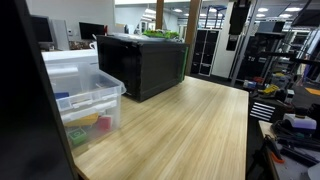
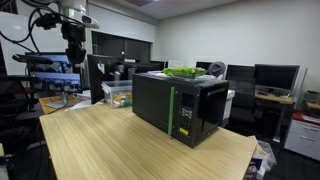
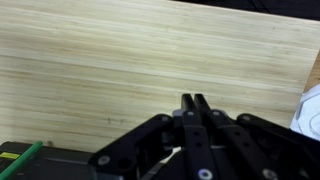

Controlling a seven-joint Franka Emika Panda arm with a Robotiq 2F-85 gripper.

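Note:
High above the wooden table [image 1: 175, 122] hangs my gripper, pointing down. In the wrist view its fingertips stand close together over bare tabletop, and no object shows between them. Whether a small gap remains is hard to tell. A black microwave [image 2: 180, 105] stands on the table, well away from the gripper, its door closed. Something green [image 2: 187, 72] lies on top of it.
A clear plastic bin [image 1: 88, 100] with colourful things inside sits beside the microwave at the table's edge. The rest of the tabletop is bare. Desks with monitors [image 2: 278, 78] stand in the background.

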